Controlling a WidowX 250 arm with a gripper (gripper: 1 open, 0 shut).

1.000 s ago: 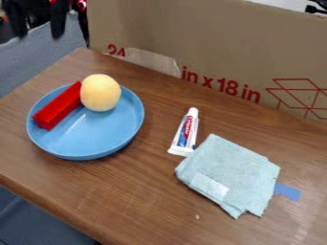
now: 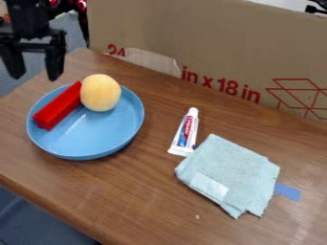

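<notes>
My black gripper (image 2: 34,63) hangs open at the upper left, above and to the left of a blue plate (image 2: 99,142), with nothing between its fingers. On the plate lie a red bar-shaped object (image 2: 57,107) and a round pale-yellow object (image 2: 99,92). A white toothpaste tube (image 2: 185,132) lies to the right of the plate, and a folded light-blue cloth (image 2: 228,176) lies at the lower right.
A large cardboard box panel (image 2: 217,48) stands along the back of the wooden table (image 2: 166,211). A small strip of blue tape (image 2: 288,192) is beside the cloth. The front of the table is otherwise clear.
My gripper has come down lower at the upper left, towards the plate. The objects on the table have not moved.
</notes>
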